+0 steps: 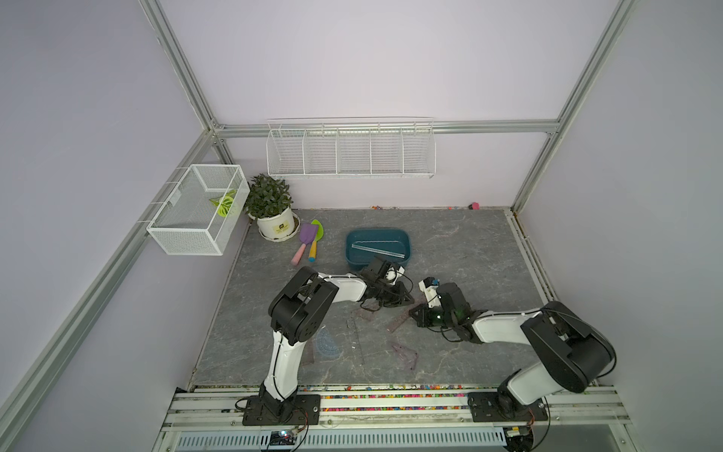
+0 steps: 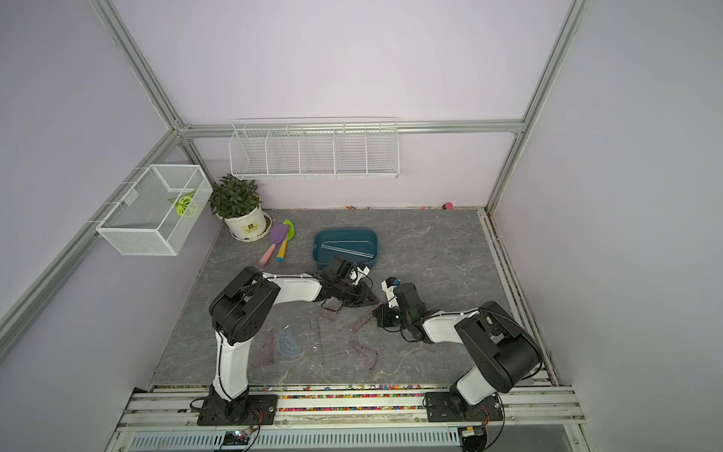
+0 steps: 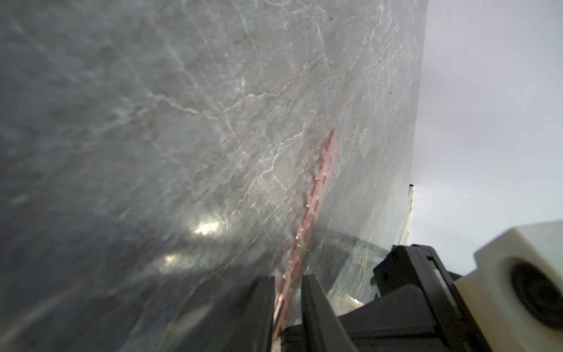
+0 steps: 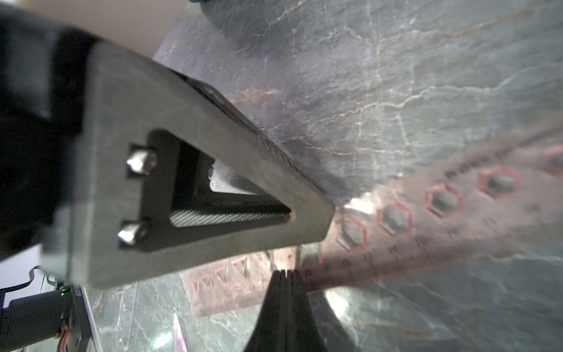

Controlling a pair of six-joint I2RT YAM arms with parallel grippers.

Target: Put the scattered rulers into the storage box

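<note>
A teal storage box [image 1: 377,239] at the middle back holds clear rulers. A pink ruler [image 4: 434,234] lies on the counter between my grippers. My left gripper is low at its end, the pink edge showing between or behind the fingertips; whether it grips cannot be told. My right gripper [image 1: 416,316] is shut, its tips over the same ruler. In front of them lie a purple triangle ruler [image 1: 406,354], a blue protractor [image 1: 327,345] and other clear rulers [image 1: 354,339].
A potted plant [image 1: 275,220] and spatulas [image 1: 308,233] stand or lie at back left. A white wire basket [image 1: 188,239] hangs on the left wall, a rack [image 1: 351,150] on the back. The right rear counter is clear.
</note>
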